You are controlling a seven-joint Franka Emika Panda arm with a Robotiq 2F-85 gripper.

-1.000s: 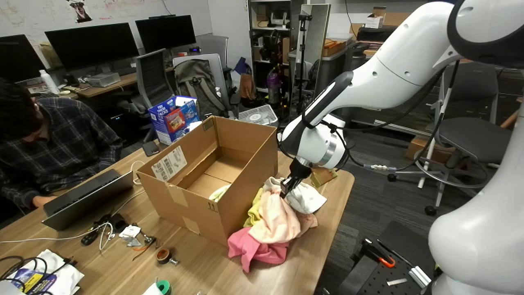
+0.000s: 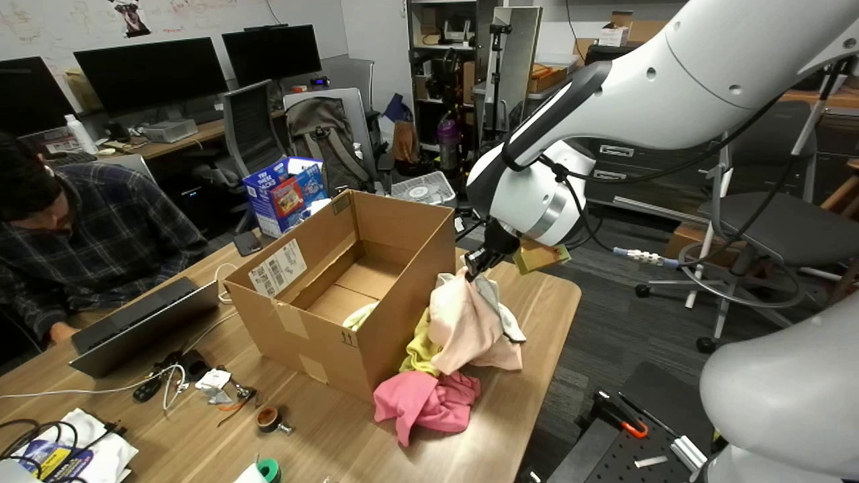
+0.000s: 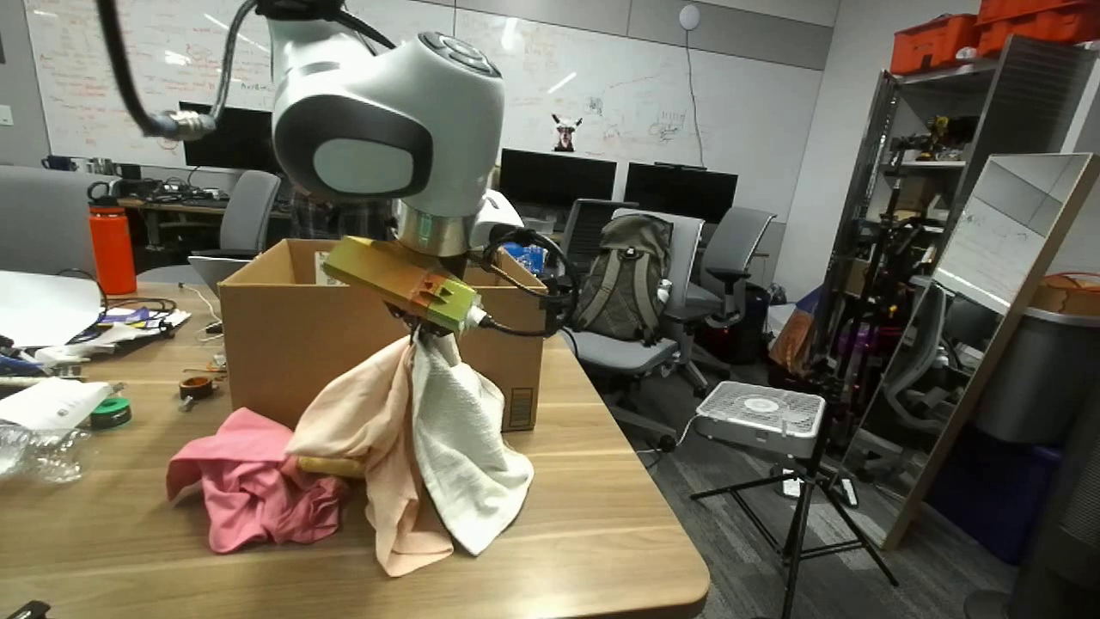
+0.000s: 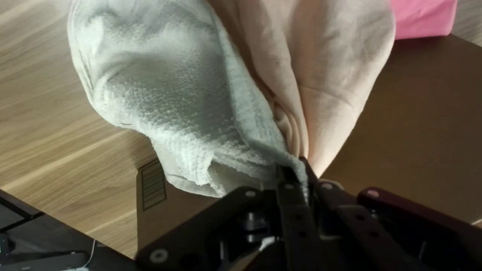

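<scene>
My gripper is shut on two cloths bunched together, one peach (image 4: 334, 76) and one white (image 4: 167, 90). In exterior view 2 the peach cloth (image 3: 387, 454) and the white cloth (image 3: 464, 444) hang side by side from the fingers, their lower ends at the tabletop. A pink cloth (image 2: 427, 400) lies crumpled on the table in front of them. Partly covered, a yellow cloth (image 2: 420, 347) rests against the cardboard box (image 2: 407, 310). My gripper stands beside the box wall, near its rim height. Inside the open box, a pale yellowish cloth (image 2: 359, 316) shows.
A laptop (image 2: 145, 326) stands left of the box, with a person (image 2: 88, 233) seated behind it. Tape rolls, cables and papers clutter the table's left part. Bare wood (image 3: 588, 516) lies toward the table's right edge.
My gripper has risen, lifting the peach and white cloths from the pile into a hanging bunch. More of the pink and yellow cloths is uncovered.
</scene>
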